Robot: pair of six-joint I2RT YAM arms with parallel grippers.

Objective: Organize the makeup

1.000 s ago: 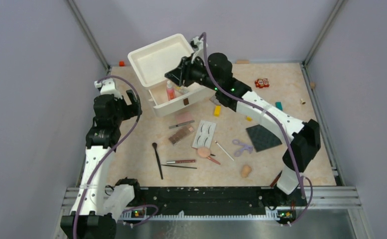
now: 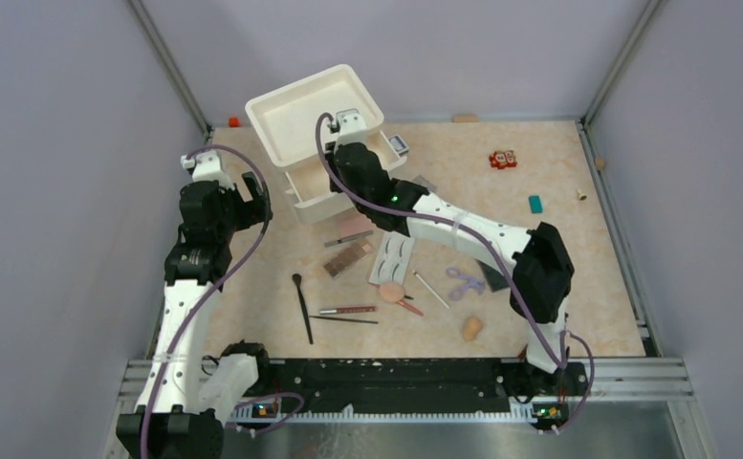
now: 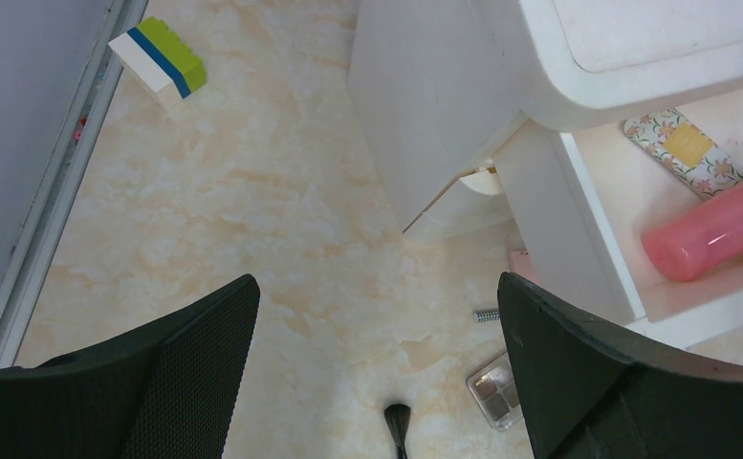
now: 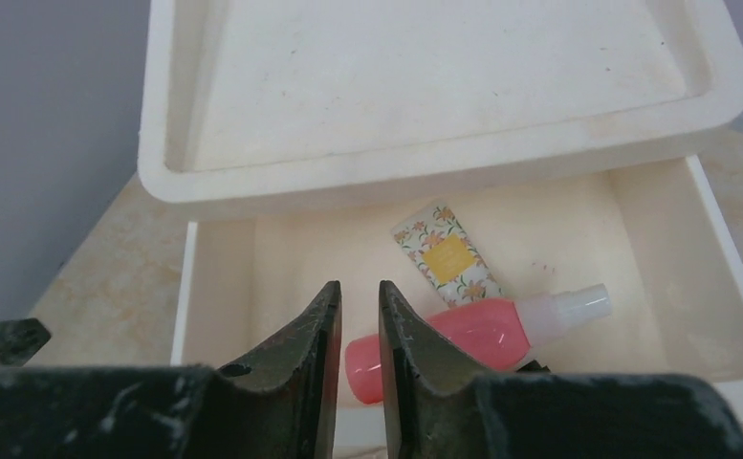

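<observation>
A white organizer [image 2: 324, 202] at the back has a tray top [image 2: 310, 110] and a drawer pulled out. Inside lie a pink bottle [image 4: 463, 330] and a floral packet [image 4: 453, 258]. My right gripper is over the drawer's front, its fingers close together with a narrow gap; whether anything is held there is unclear. My left gripper stands open left of the organizer, nothing between its fingers. Loose makeup lies in front: a palette [image 2: 348, 258], lash sheet [image 2: 391, 256], brushes [image 2: 302, 311], pink puff [image 2: 391, 292] and scissors [image 2: 466, 283].
A sponge [image 2: 472, 327] lies near the front edge, a red toy [image 2: 503, 159] and teal block [image 2: 535, 204] at the right. A dark mat [image 2: 494, 275] is partly under my right arm. The table's far right is fairly clear.
My right arm has swung left and forward from above the drawer's back, now covering part of the drawer in the top view. The left arm is still.
</observation>
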